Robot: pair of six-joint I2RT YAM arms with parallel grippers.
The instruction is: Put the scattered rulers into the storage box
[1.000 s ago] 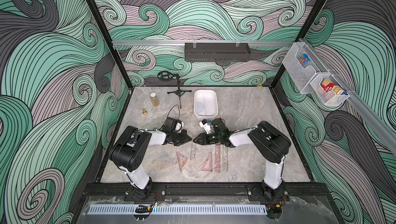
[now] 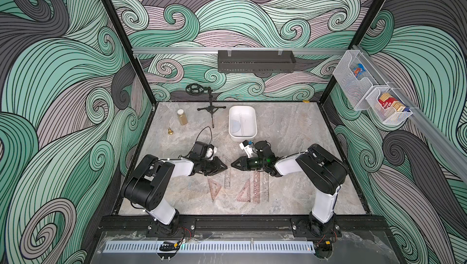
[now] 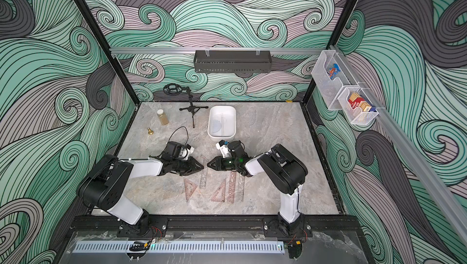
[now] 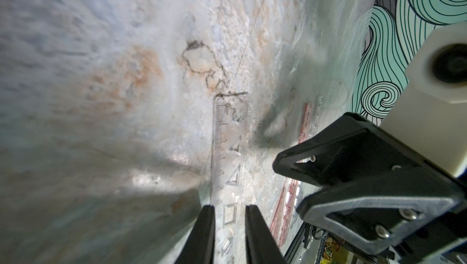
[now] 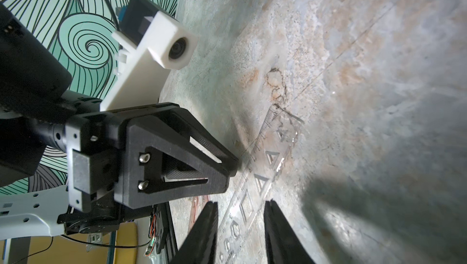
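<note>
A clear ruler (image 4: 226, 166) lies flat on the table between my two arms. In the left wrist view my left gripper is parted, the ruler showing beyond and between its tips. My right gripper also stands open over the same ruler (image 5: 260, 181); neither clearly grips it. Nearer the front lie a red triangle (image 2: 214, 189), another red triangle (image 2: 244, 194), a red ruler (image 2: 256, 191) and a second clear ruler (image 2: 265, 192). The white storage box (image 2: 242, 138) stands behind the arms, with a translucent rounded piece (image 2: 235, 126) inside.
A black stand (image 2: 211, 109) is left of the box, with a capped bottle (image 2: 182, 117) and a small brass object (image 2: 170, 131) farther left. Both grippers face each other closely. Table to the right of the box is bare except for a small yellow object near the back right corner.
The left gripper has gone from shut to open, with more of the ruler showing. The right gripper has moved slightly to the right.
</note>
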